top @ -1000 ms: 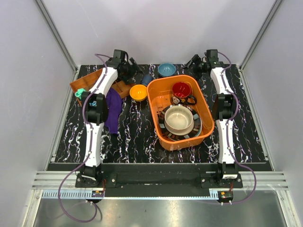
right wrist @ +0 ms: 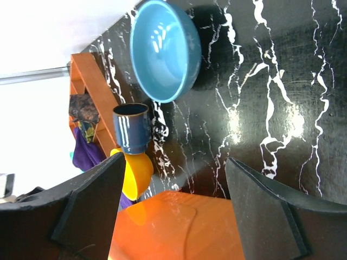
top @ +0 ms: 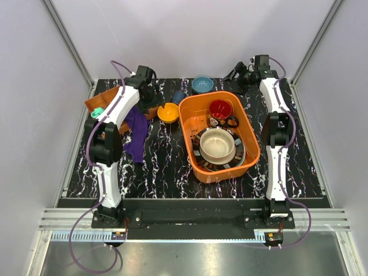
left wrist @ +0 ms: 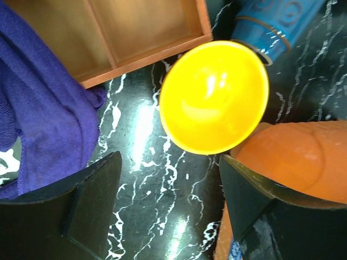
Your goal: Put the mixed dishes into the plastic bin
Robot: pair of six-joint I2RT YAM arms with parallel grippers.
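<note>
An orange plastic bin point(top: 190, 172) holds a red mug point(top: 220, 106) and a cream bowl point(top: 216, 142) on plates. Left of it sit a yellow bowl point(left wrist: 214, 95) and a blue cup point(left wrist: 271, 24); a light-blue bowl point(right wrist: 160, 49) stands behind the bin. My left gripper hangs open over the yellow bowl's near side, nothing between its fingers. My right gripper is open high at the back right, above the bin's rim, facing the light-blue bowl.
A wooden divided box point(left wrist: 138, 57) with a purple cloth point(left wrist: 54, 124) draped by it fills the left. Dark marble table is clear at front left and along the right edge.
My left arm drew back from near the blue cup toward the yellow bowl. My right arm has barely moved.
</note>
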